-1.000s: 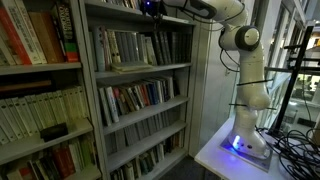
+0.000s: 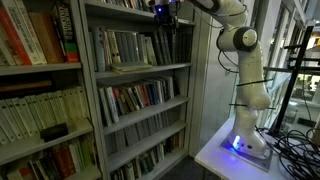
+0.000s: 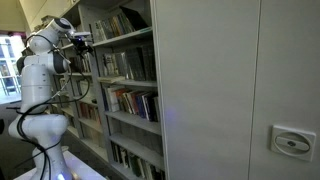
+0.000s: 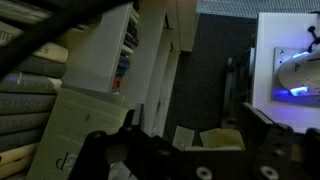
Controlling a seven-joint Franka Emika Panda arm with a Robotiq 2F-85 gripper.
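Note:
High up at the top of the bookcase, my gripper (image 2: 168,20) hangs in front of the upper shelf in exterior view 1. In exterior view 2 the gripper (image 3: 84,44) is small and dark at the upper left. Along the bottom of the wrist view the black gripper stands open, with a finger (image 4: 131,124) at the left; no held object shows. Upright books fill the shelves, among them a row of books (image 2: 140,98) on a middle shelf. Large book spines (image 4: 22,102) show close by at the wrist view's left.
The arm's white base (image 2: 250,140) stands on a white table (image 2: 225,160) right of the bookcase. Black cables (image 2: 295,150) lie beside it. A tall plain panel (image 3: 205,90) borders the shelves in exterior view 2. Open floor (image 4: 215,75) lies between shelves and table.
Over the last second my gripper has shifted slightly right and down in exterior view 1, along the bookcase top. The books look unmoved.

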